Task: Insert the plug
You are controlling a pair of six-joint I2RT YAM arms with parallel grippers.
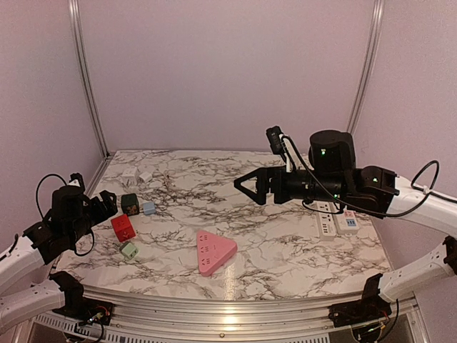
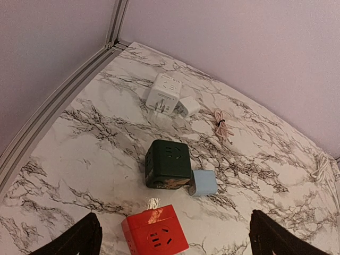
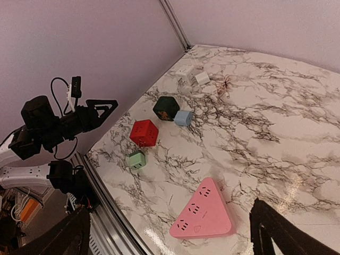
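Observation:
My left gripper is open and empty over the table's left side, near a red cube with socket slots. Open and empty too, my right gripper hangs above the table, behind and to the right of a pink triangular socket block. Metal prongs show on a white cube plug at the back left. Close by lie a smaller white block, a dark green cube and a light blue block. Toward the front left sits a pale green block.
Two white socket strips, one long and one shorter, lie at the right, partly behind the right arm. A pinkish cord bundle rests at the back left. The table's middle is clear.

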